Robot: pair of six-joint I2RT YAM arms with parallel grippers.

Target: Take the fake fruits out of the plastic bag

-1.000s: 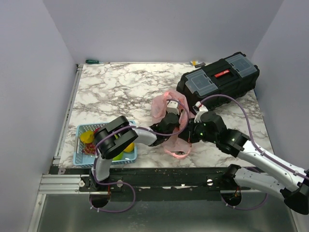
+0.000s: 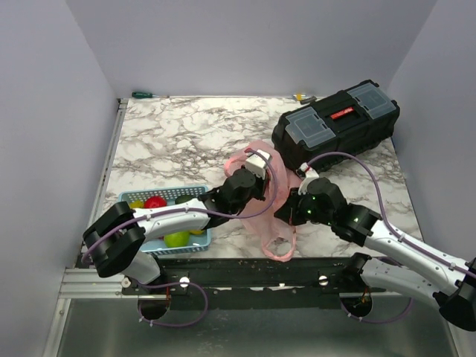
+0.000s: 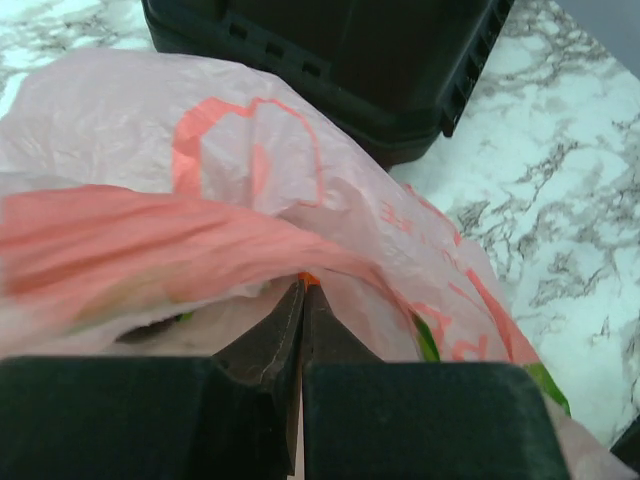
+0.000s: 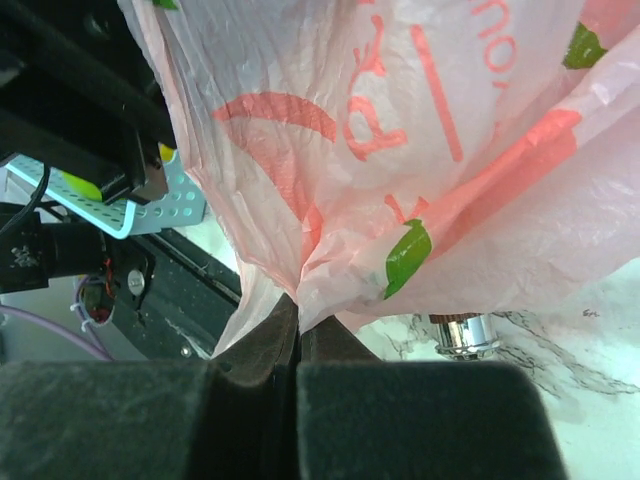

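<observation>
The thin pink-and-white plastic bag (image 2: 256, 212) stands open between my two arms. My left gripper is shut at the bag's mouth with nothing between its fingers. Just past those fingertips, a small red patch of fruit (image 3: 311, 278) shows beneath the bag's pink band; the bag hides the rest. Pinching a gathered part of the bag's edge, my right gripper is shut on it. Several fake fruits lie in the blue basket, among them a red one (image 2: 155, 202) and a green one (image 2: 177, 239).
The blue basket (image 2: 186, 251) stands at the left, partly under my left arm. A black toolbox (image 2: 335, 123) sits right behind the bag. A small metal-ended object (image 4: 467, 336) rests on the marbled table beyond the right fingers. A small green-handled screwdriver lies at the back left edge of the table (image 2: 178, 134).
The left gripper has drawn back leftward and up toward the bag's mouth. About a second ago it stood open around a red apple inside. The right gripper stays nearly still.
</observation>
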